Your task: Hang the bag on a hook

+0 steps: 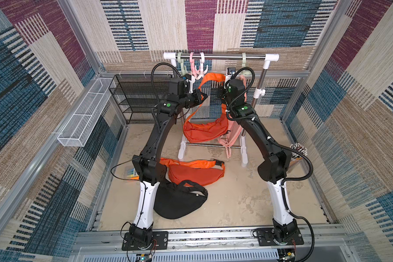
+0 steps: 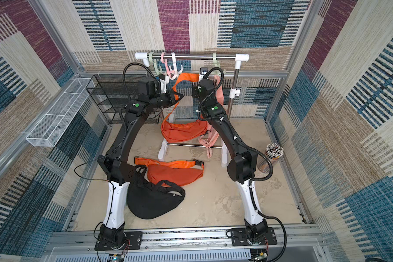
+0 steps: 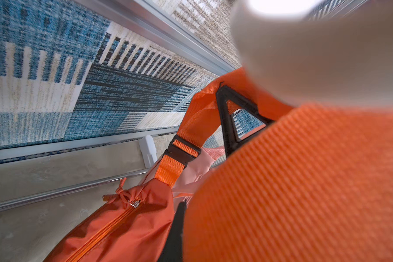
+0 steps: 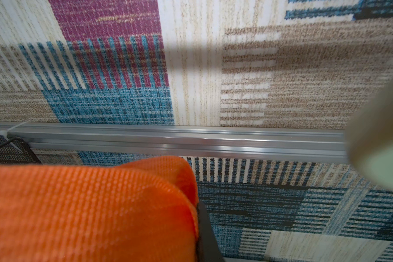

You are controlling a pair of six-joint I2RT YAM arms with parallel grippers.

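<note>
An orange-red bag (image 1: 205,131) hangs in the air before the rack, below the rail. Its orange strap (image 1: 212,77) arches between my two grippers. My left gripper (image 1: 205,96) is shut on the strap's left side, just in front of and below the white hook (image 1: 202,61). On the strap's right side my right gripper (image 1: 223,93) is shut as well, near the right-hand green hook (image 1: 243,59). The left wrist view shows the strap (image 3: 301,187) covering much of the fingers (image 3: 224,115); in the right wrist view it hides most of the fingers (image 4: 208,238).
Pink (image 1: 192,61) and green (image 1: 179,59) hooks sit left of the white one on the metal rail (image 1: 224,56). A pink bag (image 1: 236,131) hangs at the rack's right. Another orange bag (image 1: 196,173) and a black bag (image 1: 179,203) lie on the floor.
</note>
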